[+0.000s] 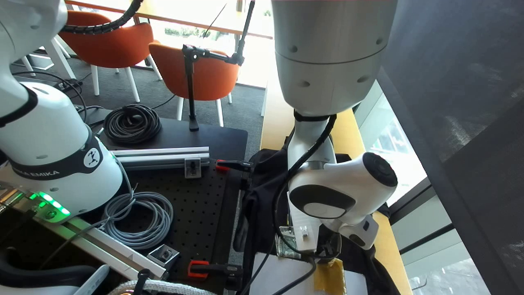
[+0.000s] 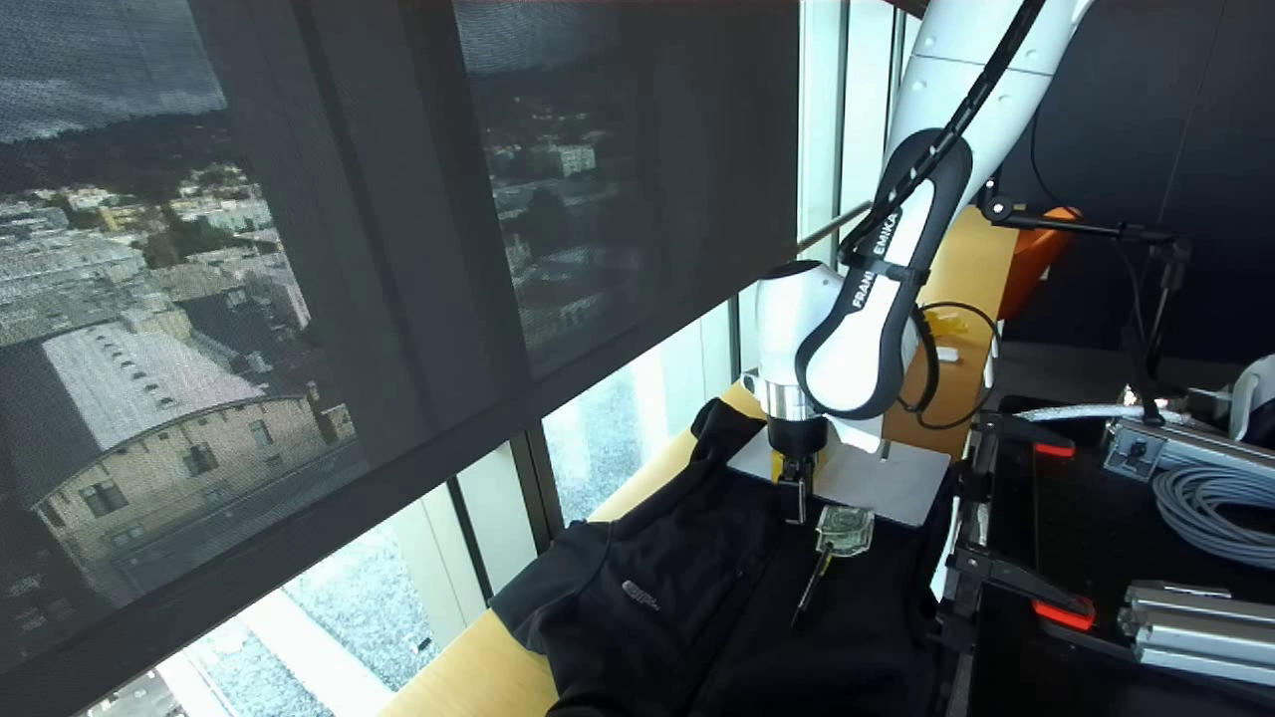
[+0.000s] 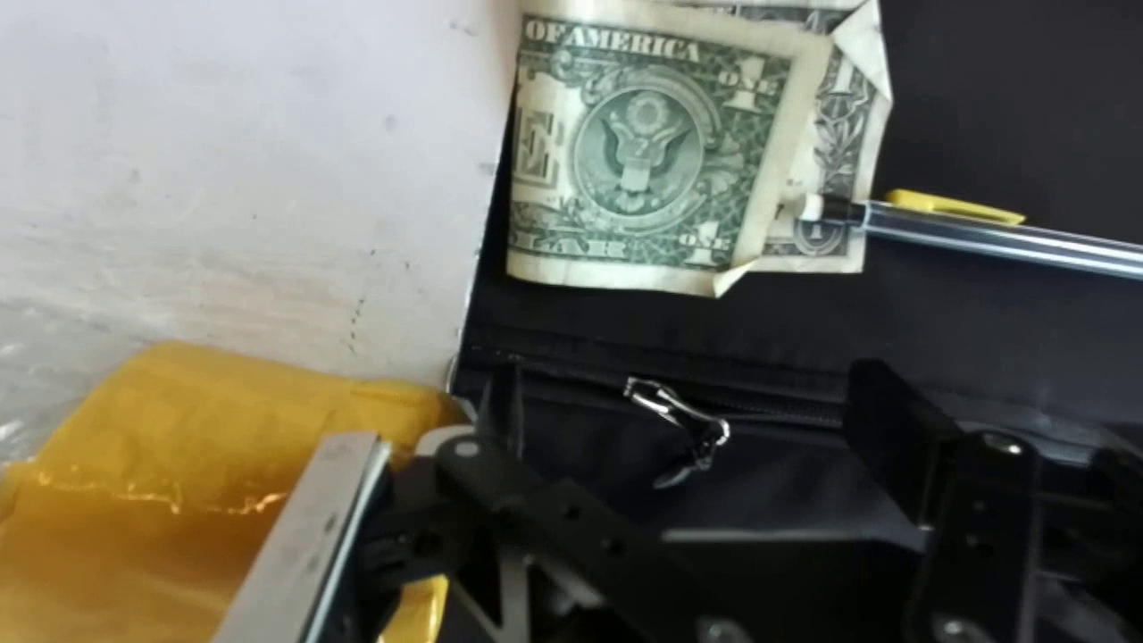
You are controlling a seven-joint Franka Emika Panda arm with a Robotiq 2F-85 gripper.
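Observation:
My gripper is part open in the wrist view, its dark fingers [image 3: 896, 434] apart. Between and below them a silver zipper pull [image 3: 677, 413] lies on the black jacket [image 3: 996, 96]; no contact with it shows. A folded dollar bill [image 3: 643, 150] rests on the cloth beyond the fingers. The tip of a clear pen with a yellow clip [image 3: 954, 208] overlaps the bill's right edge. In exterior view 2, the gripper [image 2: 795, 492] points down over the jacket, left of the bill [image 2: 845, 530] and the pen [image 2: 813, 586].
A white board [image 3: 246, 161] borders the bill on the left. Yellow tape-like wrapping [image 3: 204, 429] lies close to the left finger. Window panes and a dark blind [image 2: 669, 179] flank the arm. Clamps with red ends [image 2: 1064, 613] grip the neighbouring black table's edge.

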